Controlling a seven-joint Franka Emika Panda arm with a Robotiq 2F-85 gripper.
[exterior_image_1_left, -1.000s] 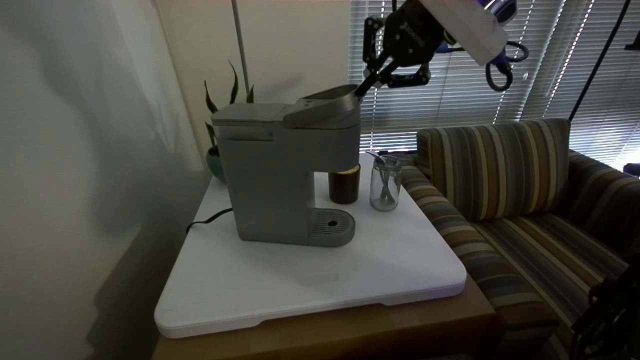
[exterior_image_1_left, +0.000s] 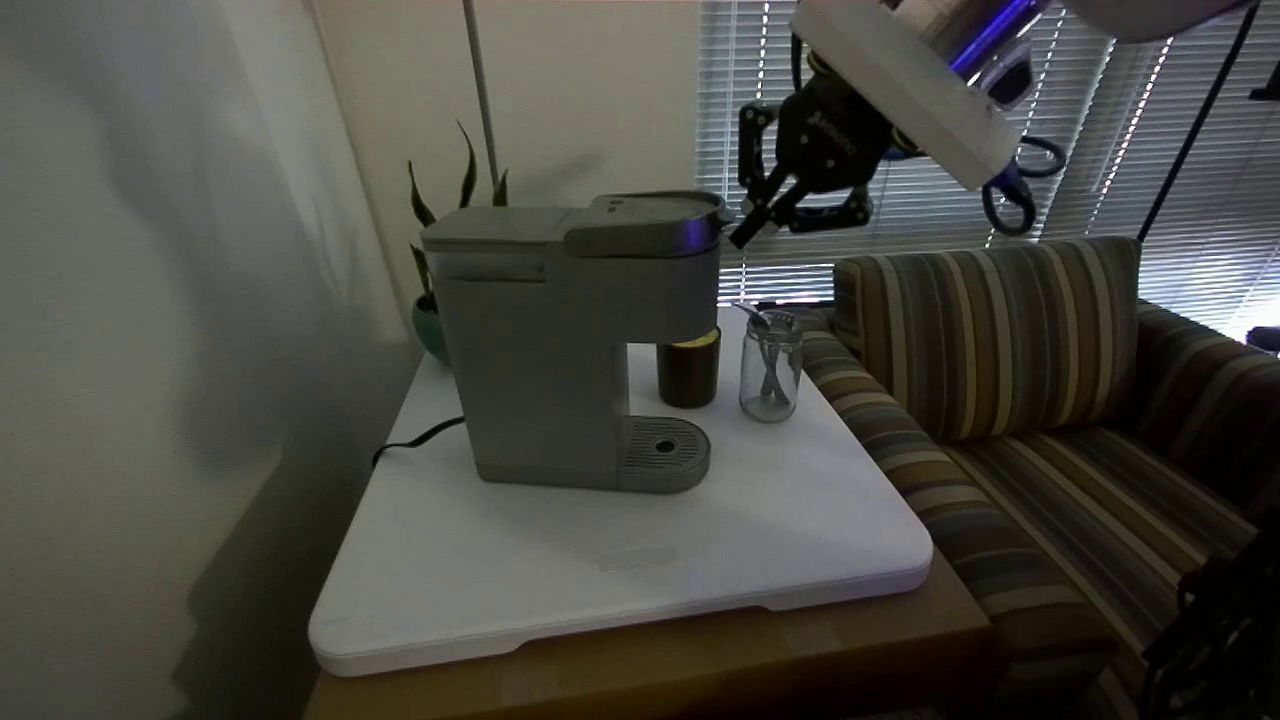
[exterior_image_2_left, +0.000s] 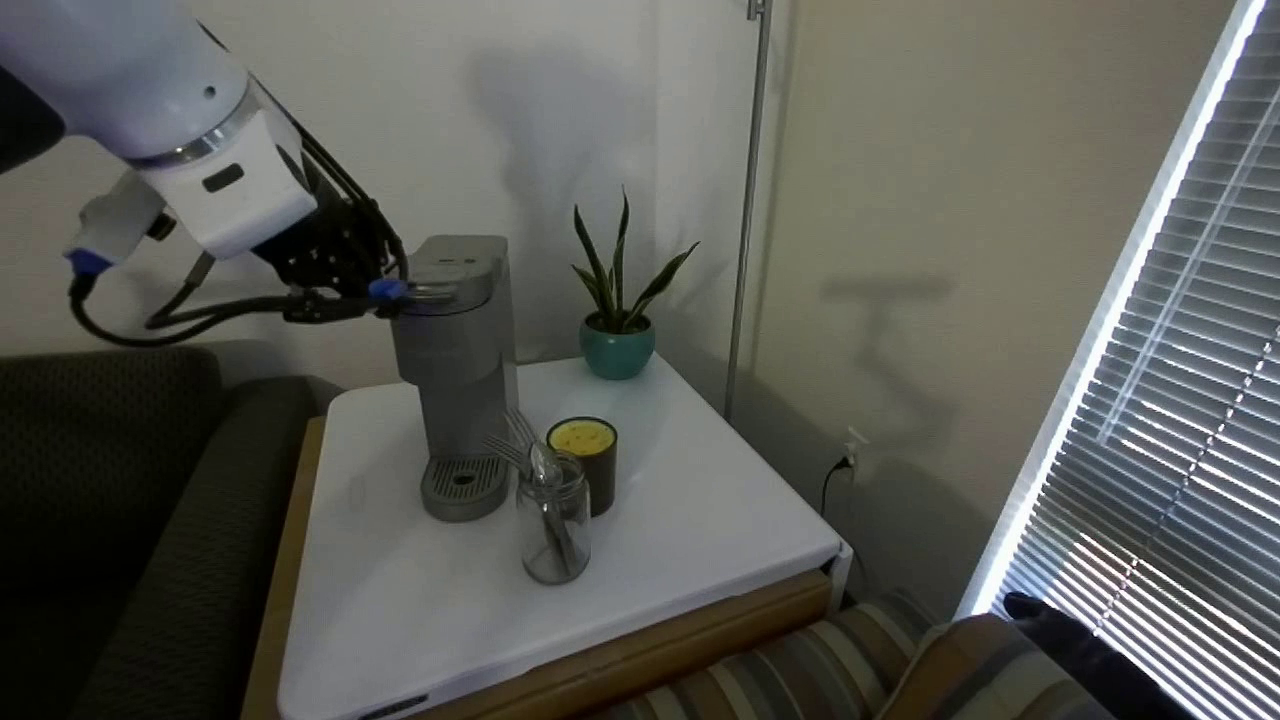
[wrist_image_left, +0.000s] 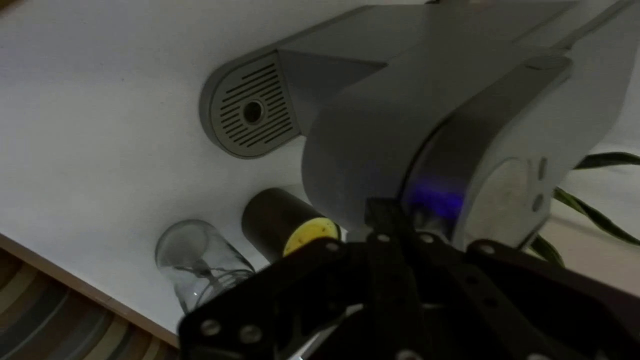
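Note:
A grey coffee maker (exterior_image_1_left: 540, 348) stands upright on the white table, its lid (exterior_image_1_left: 648, 222) lying level on top. My gripper (exterior_image_1_left: 738, 240) is just off the front of that lid, tilted down toward it, with its fingers together. In the wrist view the shut gripper overlaps the front edge of the lid (wrist_image_left: 510, 180), and nothing shows between the fingertips. Whether they touch the lid, I cannot tell. Under the brew head the drip tray (wrist_image_left: 252, 111) is bare. From the other side, the gripper (exterior_image_2_left: 402, 300) appears at lid height.
Near the machine stand a dark cup with a yellow top (exterior_image_2_left: 584, 450) and a glass jar of cutlery (exterior_image_2_left: 554, 528). A potted plant (exterior_image_2_left: 618, 336) is behind. The table's front part (exterior_image_1_left: 576, 558) is clear; a striped armchair (exterior_image_1_left: 996, 348) adjoins the table.
The lid was tilted partly up at its front and now lies flat. My gripper has come down with it and now sits slightly farther right.

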